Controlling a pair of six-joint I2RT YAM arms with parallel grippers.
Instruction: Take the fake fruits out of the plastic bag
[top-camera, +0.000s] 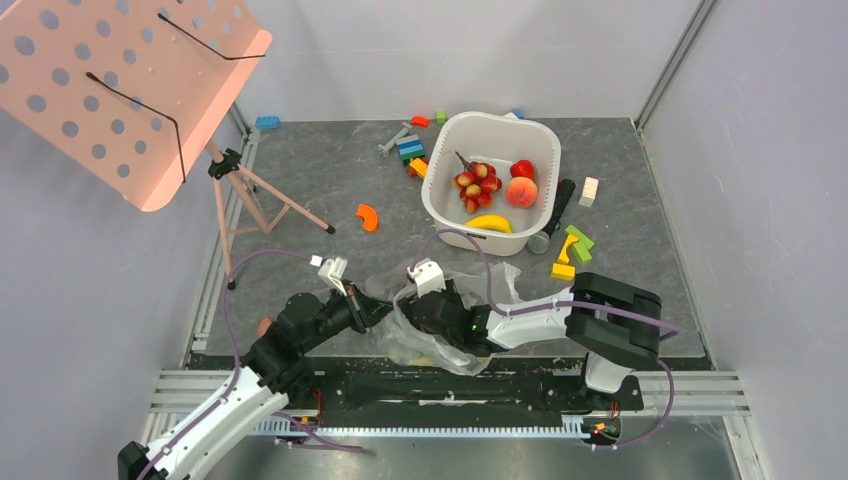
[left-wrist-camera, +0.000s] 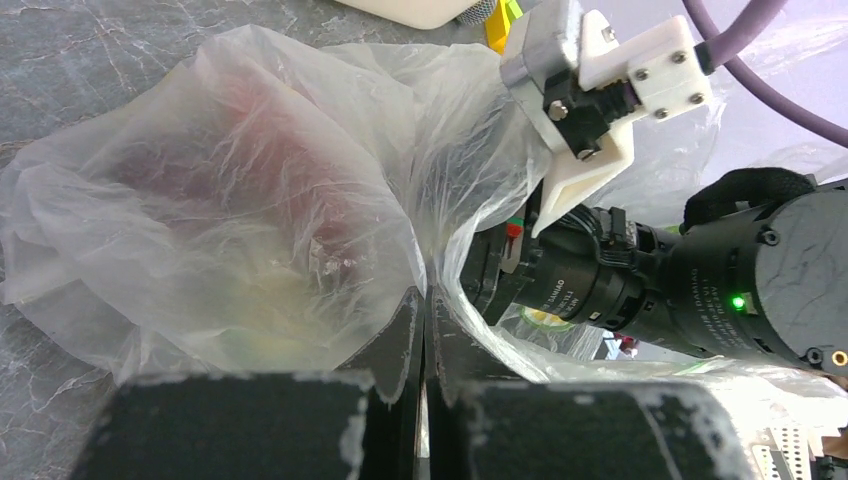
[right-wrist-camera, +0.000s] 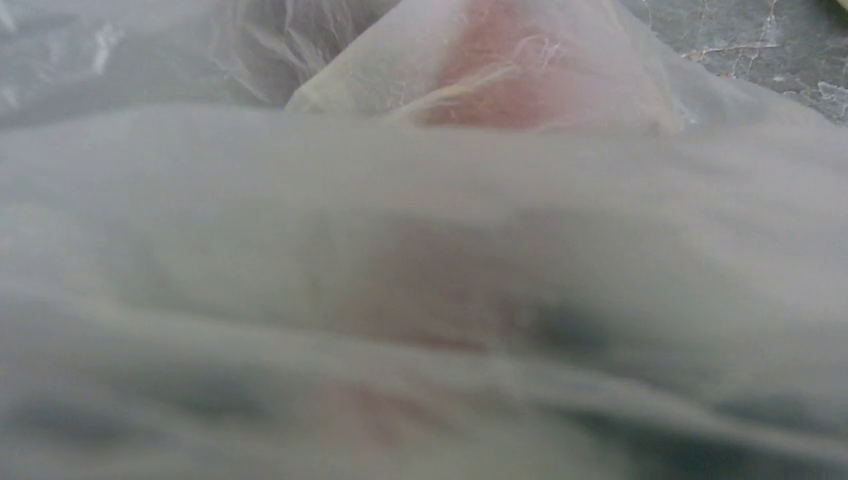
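The crumpled translucent plastic bag (top-camera: 430, 350) lies at the front centre, with blurry reddish and yellowish shapes (left-wrist-camera: 290, 190) showing through it. My left gripper (top-camera: 380, 308) is shut at the bag's left edge; in the left wrist view its tips (left-wrist-camera: 425, 295) meet at a fold of plastic, and whether any is between them is unclear. My right gripper (top-camera: 418, 300) is down in the bag, its fingers largely hidden, so its state is unclear. Plastic fills the right wrist view, blurred, with pinkish shapes (right-wrist-camera: 500, 70) behind it.
Behind the bag a white basket (top-camera: 448, 225) holds grapes, a peach, a red fruit and a banana. Loose blocks (top-camera: 563, 271) and a dark microphone (top-camera: 560, 205) lie beside it. A pink stand (top-camera: 277, 210) occupies the left side; the floor between is mostly clear.
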